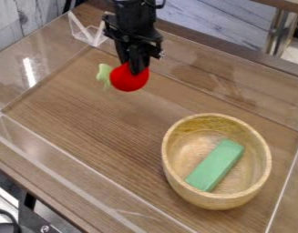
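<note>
My black gripper (pixel 134 56) hangs from the top centre, shut on a red round object (pixel 128 78) with a light green part (pixel 104 76) at its left. Whether the green part belongs to the red object or lies behind it, I cannot tell.
A tan bowl (pixel 179 146) with a green block (pixel 216 165) in it stands at the lower right. The middle and left of the wooden table are clear. Another piece of wooden furniture stands behind the table at the top right.
</note>
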